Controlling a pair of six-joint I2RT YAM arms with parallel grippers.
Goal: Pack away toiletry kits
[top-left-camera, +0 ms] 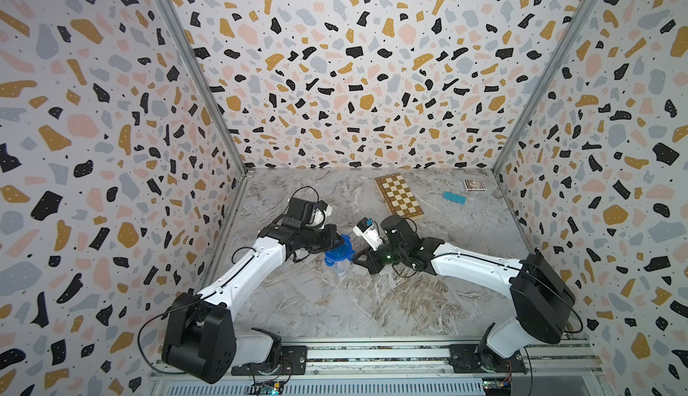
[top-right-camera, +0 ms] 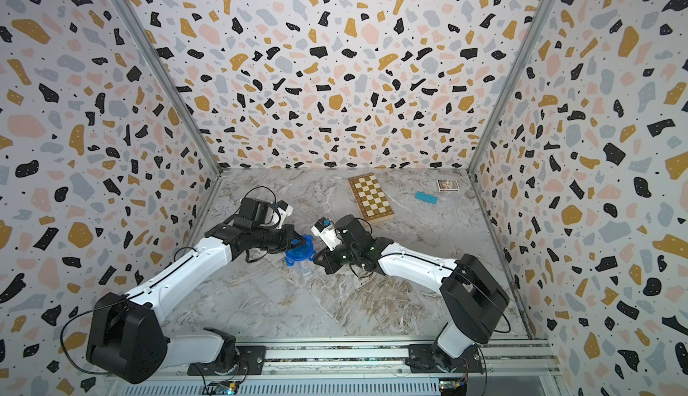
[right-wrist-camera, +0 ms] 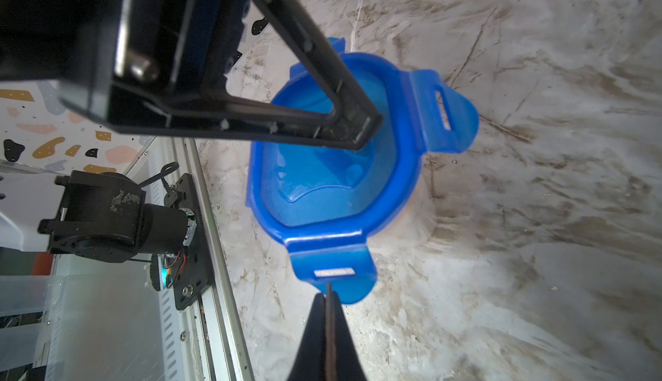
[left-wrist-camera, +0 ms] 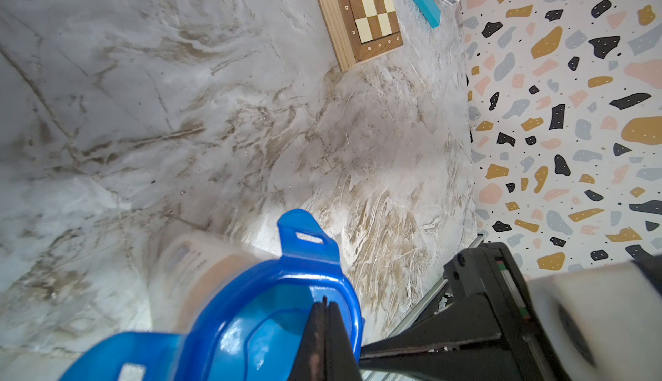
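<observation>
A clear container with a blue lid point(right-wrist-camera: 310, 205) stands on the marble table between my two arms. Its side flaps stick outward; the one nearest my right gripper is the blue flap point(right-wrist-camera: 334, 263). Over the lid is my left gripper, shut, its tips against or just above the lid's top; whether they touch is hard to tell. Beside the container, my right gripper is shut too, with its tips at the outer end of that flap and nothing seen between them. The container's contents are blurred through its wall point(left-wrist-camera: 196, 270).
Behind the arms lies a wooden chessboard point(top-left-camera: 399, 195). Farther right are a light blue block point(top-left-camera: 453, 197) and a small card box point(top-left-camera: 474, 185). The table's front middle is clear. Both arms crowd close around the container.
</observation>
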